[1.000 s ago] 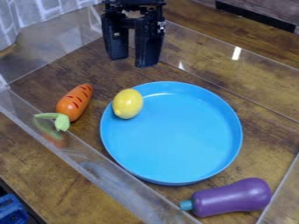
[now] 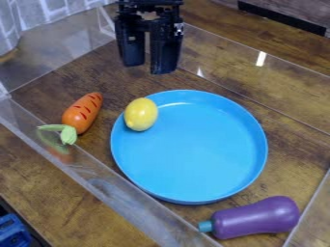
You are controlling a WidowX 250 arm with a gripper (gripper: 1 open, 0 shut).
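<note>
My black gripper (image 2: 147, 50) hangs open over the back of the wooden surface, nothing between its fingers, above and behind a blue plate (image 2: 194, 154). A yellow lemon-like toy (image 2: 141, 114) rests on the plate's left part. An orange toy carrot (image 2: 83, 112) with a pale green top lies left of the plate. At the front right lies a purple toy eggplant (image 2: 254, 218) with a teal tip.
Clear panels (image 2: 91, 176) border the work area along the front left and the other sides. A blue object (image 2: 13, 233) sits outside at the bottom left corner. Bare wood shows behind and right of the plate.
</note>
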